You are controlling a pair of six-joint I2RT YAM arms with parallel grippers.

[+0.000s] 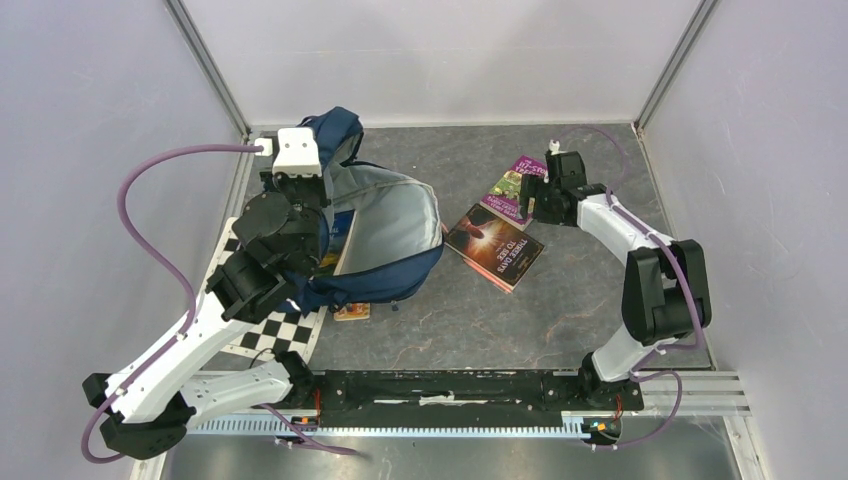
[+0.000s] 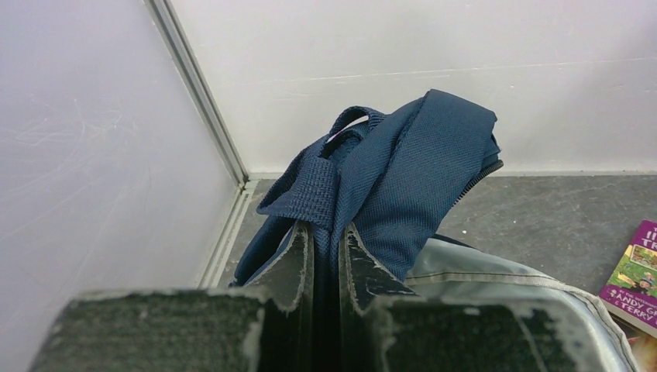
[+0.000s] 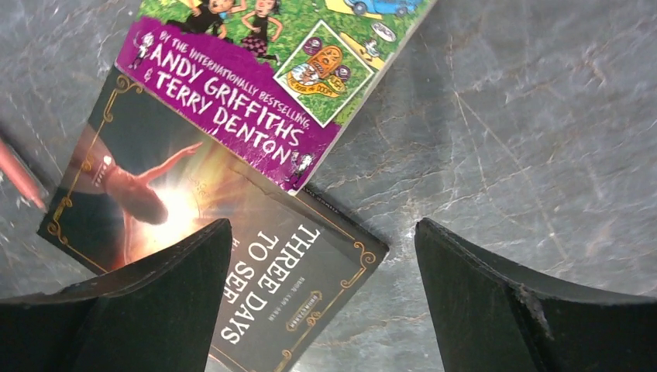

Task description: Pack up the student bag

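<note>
The navy student bag (image 1: 390, 278) lies on the left with its grey-lined mouth spread open; a blue-covered book (image 1: 341, 232) shows inside it. My left gripper is shut on the bag's dark blue fabric (image 2: 434, 155) near its top strap. Over the books on the right, my right gripper stands open with nothing between its fingers. Below it lie a purple and green book (image 3: 232, 93) and, partly under that one, a dark "Three Days to See" book (image 3: 287, 287). An orange-red edge (image 1: 488, 276) shows beneath the dark book.
A black-and-white checkered board (image 1: 262, 338) lies partly under the bag and left arm. Near the bag's lower edge is a small orange item (image 1: 352, 312). The grey table (image 1: 430, 335) is bare in front of the books. Walls close off the back and both sides.
</note>
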